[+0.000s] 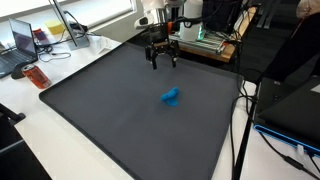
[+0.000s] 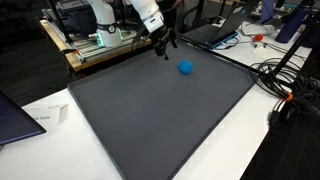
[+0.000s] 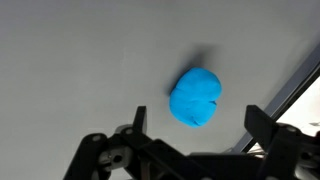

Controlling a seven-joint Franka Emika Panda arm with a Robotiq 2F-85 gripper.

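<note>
A small, bright blue, rounded thing lies alone on the dark grey tabletop; it looks soft or crumpled, but its material is unclear. In the wrist view it appears between and ahead of my open fingers, with nothing held. Exterior view 1 has the blue thing at the right of centre, while my gripper hangs behind it, toward the robot's base. Seen from the other side, the gripper is clear of the blue thing, not touching it.
The dark tabletop is otherwise bare, with wide free room. A red can and a laptop stand on the white surface beyond its edge. Cables run along another side.
</note>
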